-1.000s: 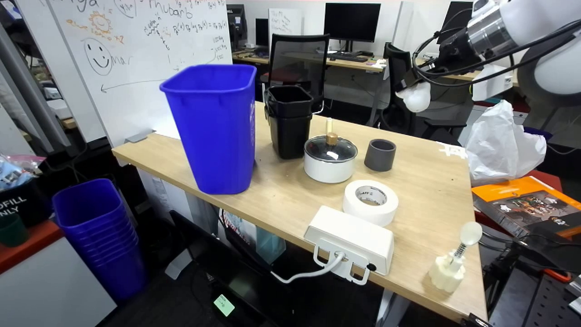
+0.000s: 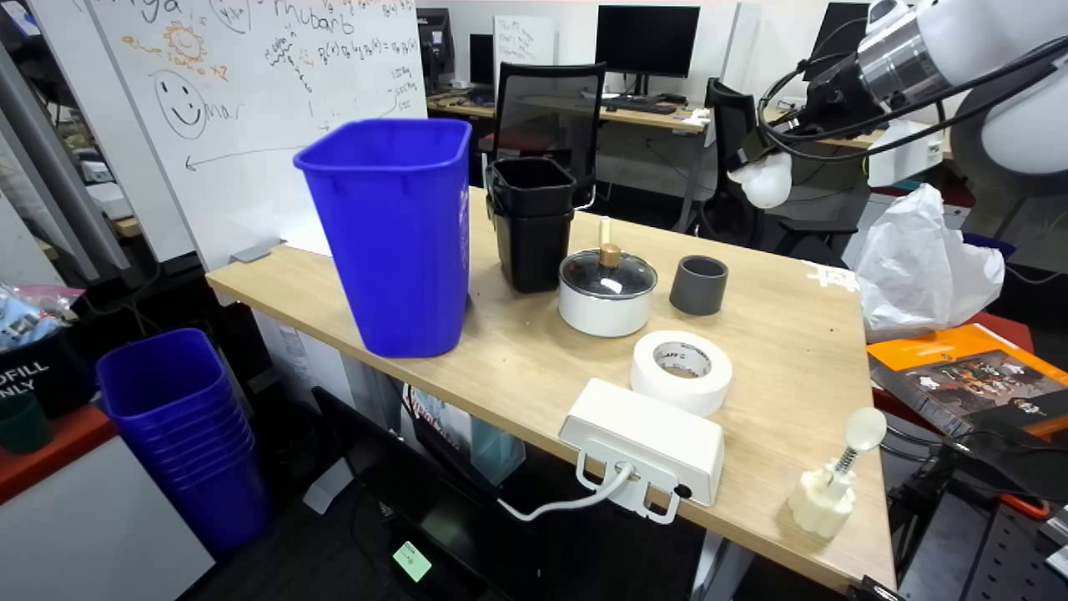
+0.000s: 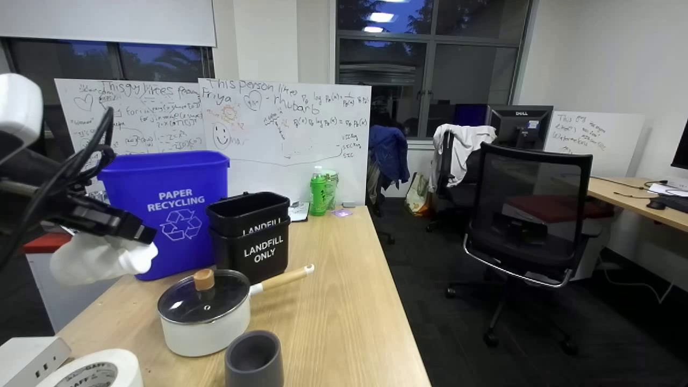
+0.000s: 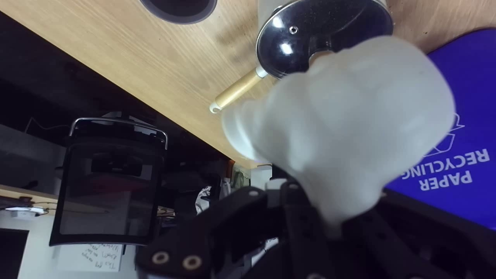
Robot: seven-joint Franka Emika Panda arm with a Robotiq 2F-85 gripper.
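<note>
My gripper hangs above the far right part of the table, shut on a crumpled white wad. Up close in the wrist view, the wad fills much of the middle and hides the fingertips; whether it is paper or plastic I cannot tell. A tall blue paper recycling bin stands upright on the left of the table. Beside it are nested black landfill bins. A white pot with a glass lid sits in front of them, its wooden handle pointing away from the blue bin.
A dark grey cup, a roll of white tape and a white power box stand on the table. A cream spring-topped object is at the right front corner. Clear tabletop lies right of the cup.
Almost nothing differs from a second ago. The arm and the white wad hold the same place, and the table objects have not moved.
</note>
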